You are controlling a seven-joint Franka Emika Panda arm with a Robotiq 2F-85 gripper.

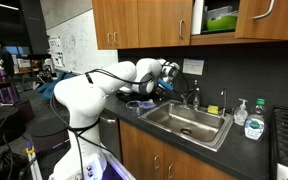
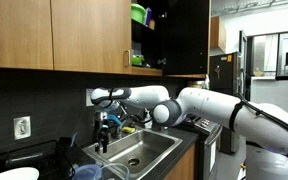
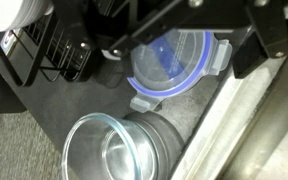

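My gripper is open, its two dark fingers wide apart at the top of the wrist view. Between and beyond them lies a round clear lid with a blue rim and clear side clips, on the dark counter. Nothing is visibly held. A round glass container stands below the lid in that view, apart from the fingers. In exterior view 2 the gripper hangs over the counter left of the sink, with the glass container in front. Distance between fingers and lid is hard to judge.
The steel sink lies beside the gripper, its metal edge close to the lid. A black dish rack holding white dishes stands on the other side. The faucet rises behind the sink. Cabinets hang above.
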